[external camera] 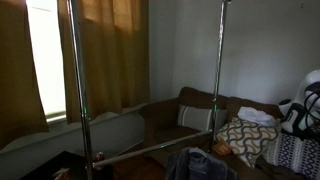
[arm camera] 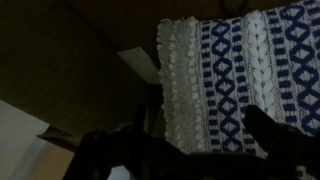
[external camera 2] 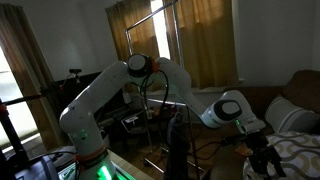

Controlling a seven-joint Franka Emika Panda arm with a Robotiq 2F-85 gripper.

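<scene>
A blue-and-white patterned pillow or cloth (arm camera: 228,85) with a cream knitted border fills the right of the wrist view. The same pattern (external camera: 293,153) shows at the lower right of exterior view 1, on the sofa. Dark fingers of my gripper stand apart at the bottom of the wrist view, with the patterned fabric behind the gap. Nothing is visibly held; whether the fingers touch the fabric cannot be told. In exterior view 2 the gripper (external camera 2: 262,158) hangs from the white arm (external camera 2: 225,108), in front of the pale pillow at right.
Along the wall runs a brown sofa (external camera: 160,115) with a zigzag pillow (external camera: 246,137) and a folded white cloth (external camera: 256,117). A metal rack (external camera: 218,75) stands before it, dark clothing (external camera: 198,165) low by it. Curtains (external camera: 112,55) hang on either side of the window.
</scene>
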